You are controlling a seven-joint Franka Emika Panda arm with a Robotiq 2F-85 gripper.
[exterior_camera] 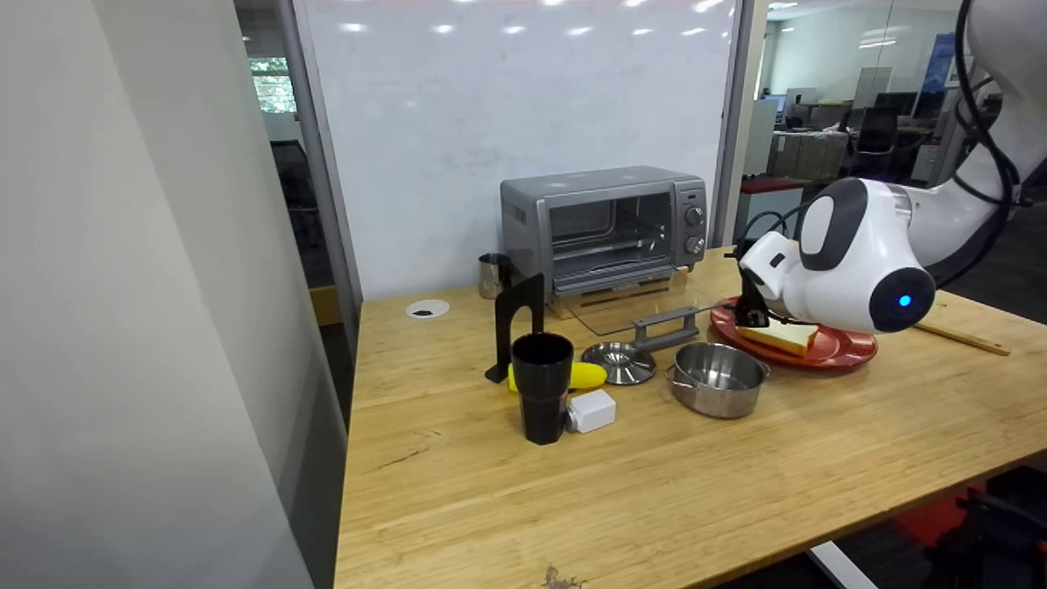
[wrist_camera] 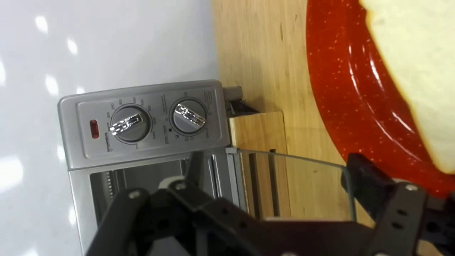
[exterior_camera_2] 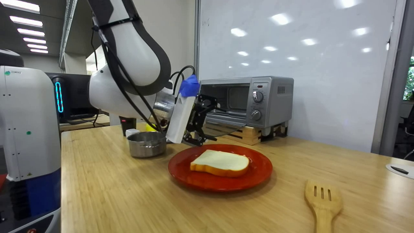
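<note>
The grey toaster oven [exterior_camera: 608, 231] stands at the back with its glass door [exterior_camera: 620, 312] lowered. In the exterior view the door handle [exterior_camera: 667, 329] sticks out toward the front. My gripper [exterior_camera_2: 219, 123] is beside the door's right side, above the far edge of the red plate [exterior_camera_2: 186, 182]. Its two fingers [wrist_camera: 196, 168] stand wide apart in the wrist view, and the glass edge crosses the view between them. Whether either finger touches the door cannot be made out. A slice of bread [exterior_camera_2: 221, 161] lies on the plate, apart from the gripper.
A steel pot [exterior_camera: 719, 381] and its lid [exterior_camera: 620, 362] sit in front of the door. Nearby are a black cup [exterior_camera: 541, 388], a white bottle [exterior_camera: 593, 411] and a yellow object [exterior_camera: 586, 376]. A wooden spatula [exterior_camera_2: 324, 202] lies past the plate. The front table is clear.
</note>
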